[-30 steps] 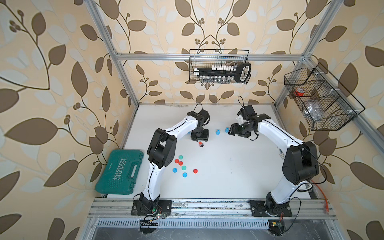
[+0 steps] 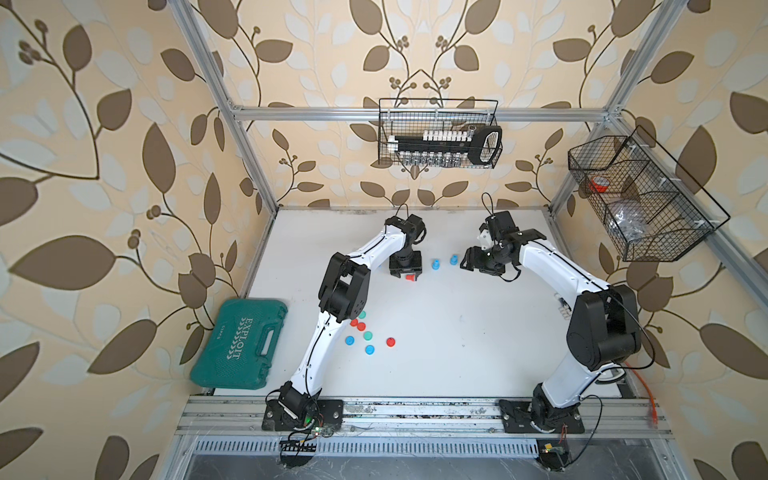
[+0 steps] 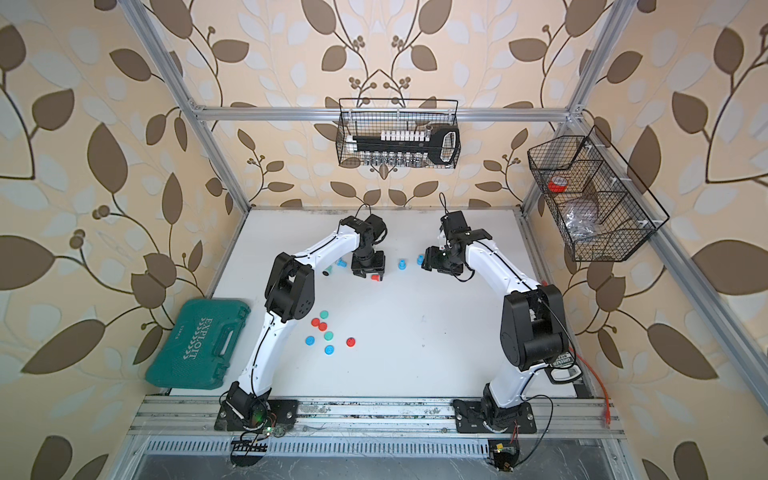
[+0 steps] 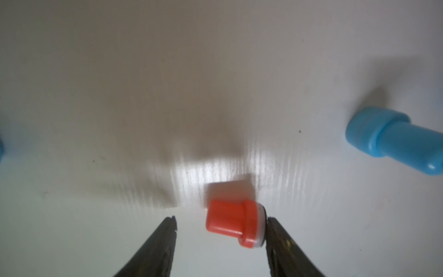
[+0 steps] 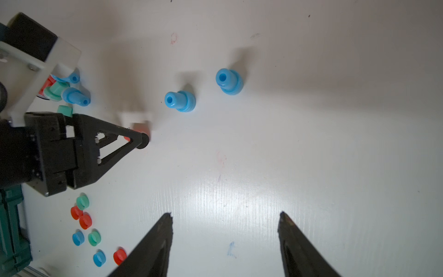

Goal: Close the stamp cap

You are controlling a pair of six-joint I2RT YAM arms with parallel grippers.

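A red stamp (image 4: pixel 225 217) lies on its side on the white table, beside the right fingertip of my left gripper. The fingers stand apart, and I cannot tell whether one touches it. A blue stamp is to its right; in the right wrist view two blue stamps (image 5: pixel 180 101) (image 5: pixel 228 82) stand near the middle. My right gripper hangs open with nothing between its fingers. Red, green and blue caps (image 2: pixel 368 336) lie at the front left of the table.
More stamps (image 5: pixel 73 96) lie behind the left arm. A green case (image 2: pixel 238 342) sits at the left edge. Wire baskets (image 2: pixel 438 136) hang on the back and right. The table's front centre and right are clear.
My left gripper has moved slightly right, and the red stamp has shifted right and turned. The right arm has moved slightly right.
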